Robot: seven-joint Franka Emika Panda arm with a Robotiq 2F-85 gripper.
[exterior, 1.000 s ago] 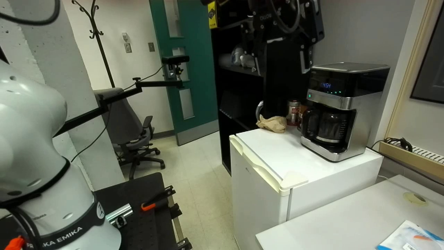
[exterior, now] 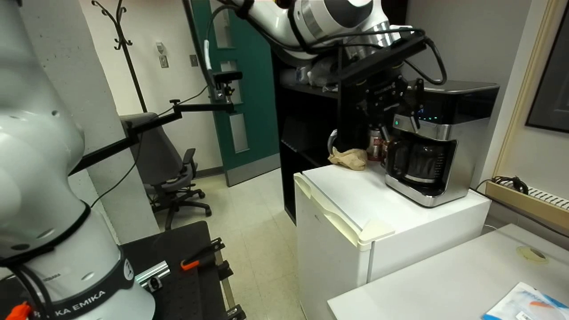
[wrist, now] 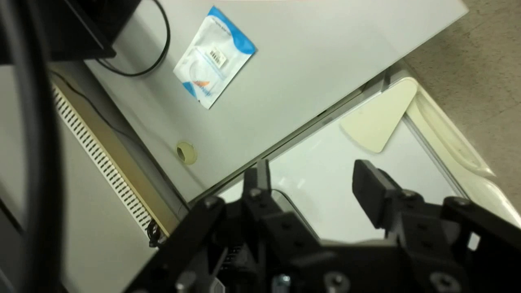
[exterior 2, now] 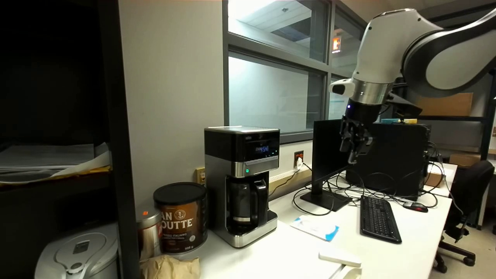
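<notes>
In exterior view 1 my gripper (exterior: 401, 130) points downward, overlapping the upper front of the black and silver coffee maker (exterior: 472, 149). Exterior view 2 puts the gripper (exterior 2: 348, 155) in the air to the right of the coffee maker (exterior 2: 218, 181), clearly apart from it. The wrist view has the two black fingers standing part open, with empty space in the gripper. Inside the machine sits a dark glass carafe (exterior 2: 241, 200). Most of the coffee maker is hidden behind the gripper in the wrist view.
The coffee maker stands on a white fridge (exterior: 341, 186). Nearby are a brown coffee tin (exterior 2: 181, 223), a metal can (exterior 2: 149, 235) and a crumpled paper bag (exterior 2: 172, 268). A white desk (wrist: 303, 63) adjoins, carrying a blue and white packet (wrist: 215, 57). The fridge's front top is clear.
The gripper has come down in exterior view 1 from near the top edge, and its fingers stand closer together. More of the arm now shows above it. The coffee maker has not moved.
</notes>
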